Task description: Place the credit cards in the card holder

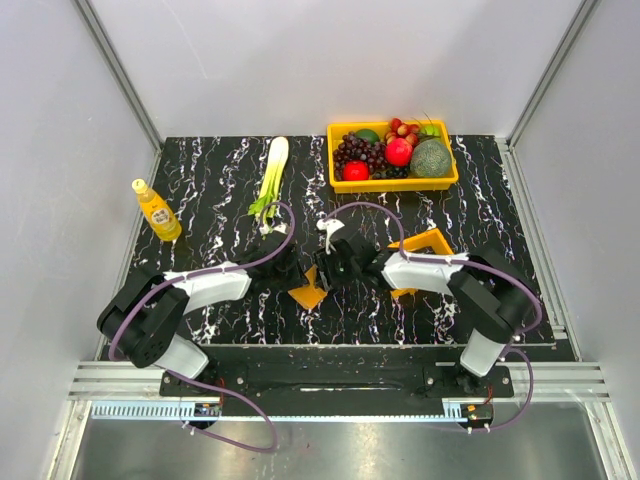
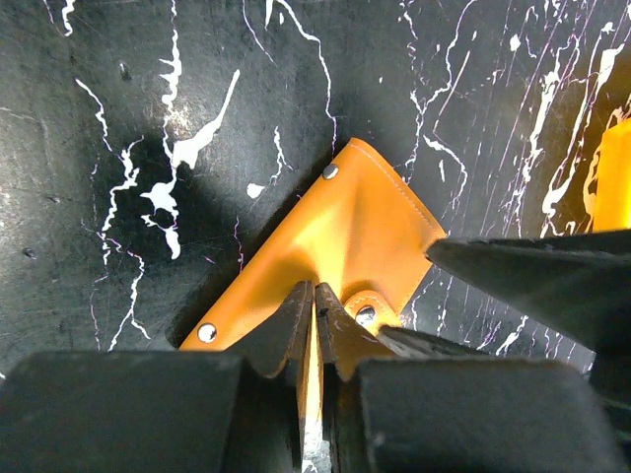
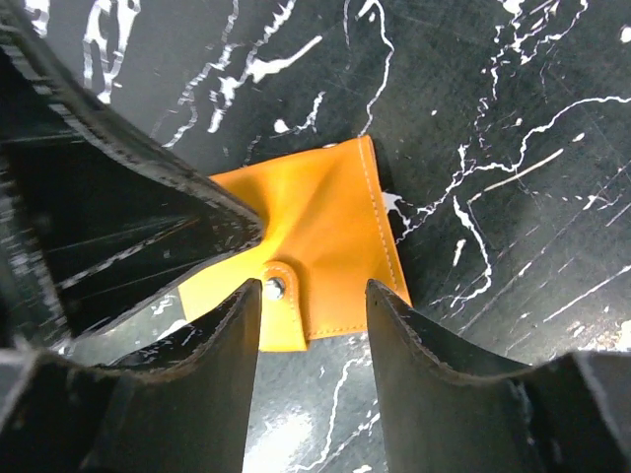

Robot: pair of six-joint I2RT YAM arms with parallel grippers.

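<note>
An orange leather card holder (image 1: 305, 295) with snap studs (image 2: 330, 170) lies on the black marble surface between the two grippers. My left gripper is shut on part of the holder, its fingertips over the leather. My right gripper is open over the holder, its fingertips either side of the snap flap; in the left wrist view its dark fingers reach in from the right. No credit cards can be made out.
An orange tray (image 1: 428, 240) sits partly behind the right arm. A yellow crate of fruit (image 1: 340, 185) stands at the back, right of centre, celery (image 1: 270, 175) and a yellow bottle (image 1: 160, 215) toward the back left.
</note>
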